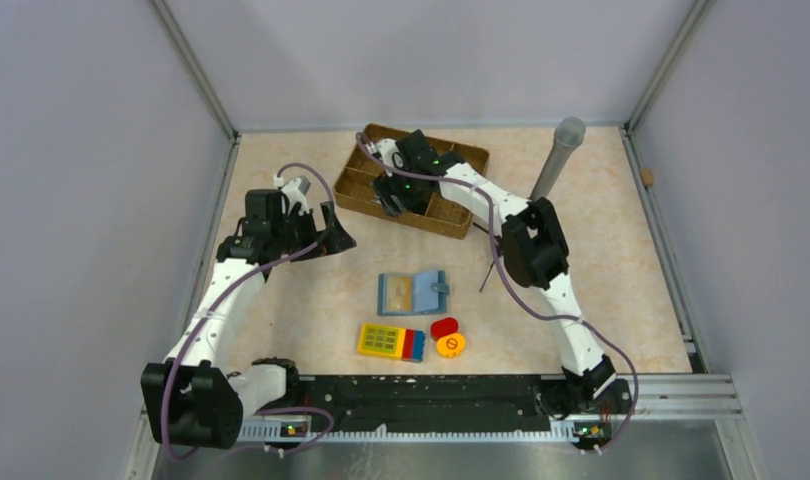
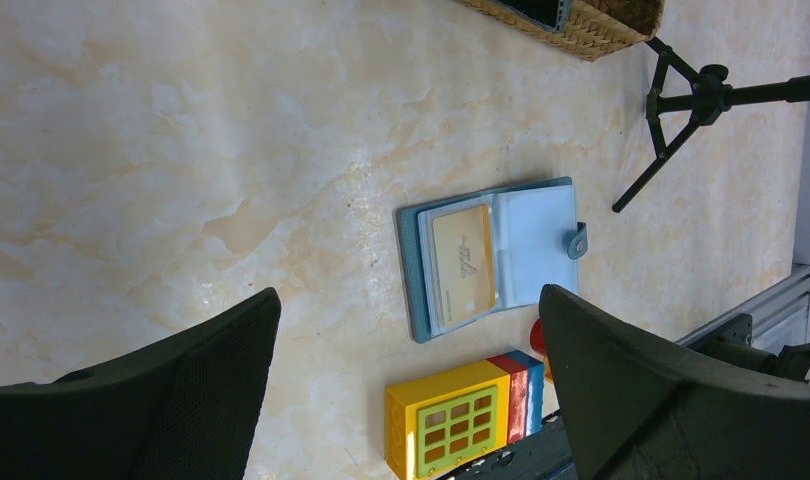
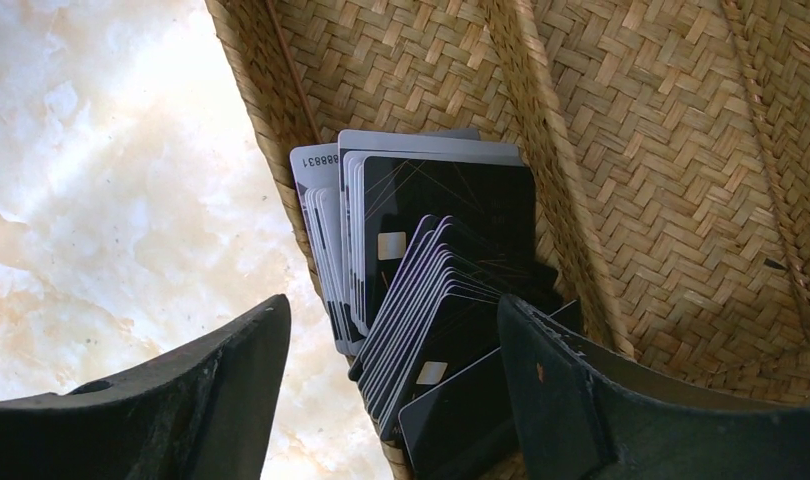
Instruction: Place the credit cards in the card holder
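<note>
In the right wrist view a fanned pile of black and silver cards [image 3: 449, 200] fills one compartment of a woven basket [image 3: 671, 180]. My right gripper hangs over that compartment's edge, its fingers spread apart with no card gripped. Open on the table lies the blue card holder [image 2: 537, 250], with a gold card [image 2: 463, 262] in its left side and its flap to the right. My left gripper [image 1: 338, 237] stands open and empty to the left of the basket and holder. From above, the right arm covers most of the cards.
Near the front edge are a yellow toy block [image 1: 382, 341], a red piece [image 1: 444, 328] and an orange round piece [image 1: 450, 345]. A thin black tripod stands right of the holder, under a grey cylinder [image 1: 559, 155]. The table between basket and holder is bare.
</note>
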